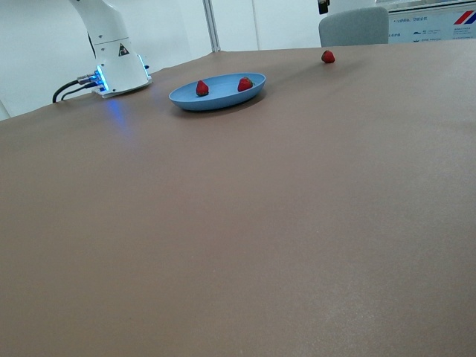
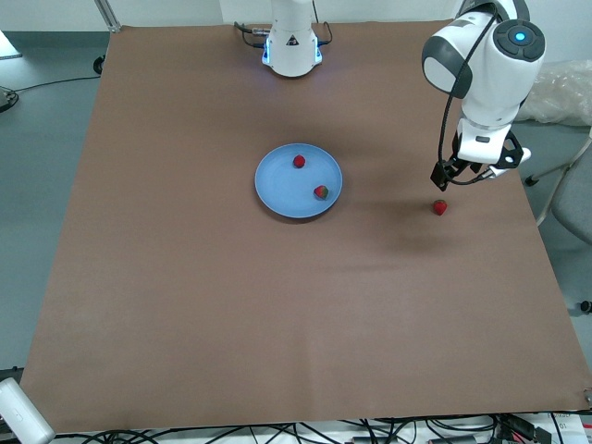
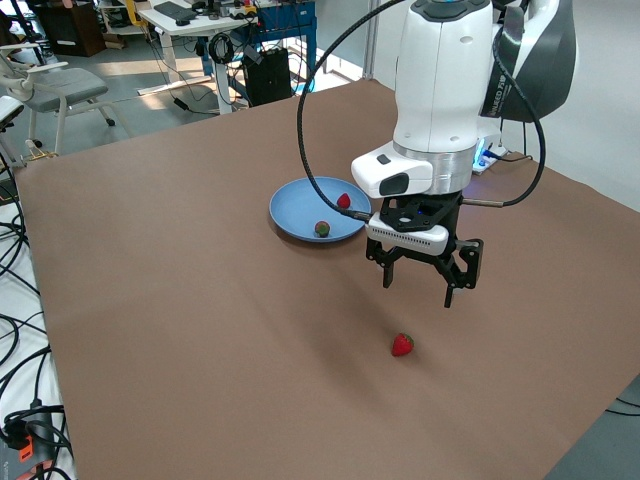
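Note:
A blue plate (image 2: 298,190) holding two strawberries (image 2: 321,192) rests on the brown table, also seen as the plate (image 3: 300,212) in the right view. A lone strawberry (image 2: 439,207) lies on the bare table to the plate's right in the left view. My black gripper (image 3: 418,292) hangs above the table between plate and lone strawberry in the right view, fingers apart and empty. In the top view only a dark tip shows at the upper edge.
The brown table (image 2: 259,314) is mostly clear. My white arm base (image 2: 292,51) with cables stands at the far edge. A chair (image 2: 573,199) and a plastic bag lie beyond the right edge.

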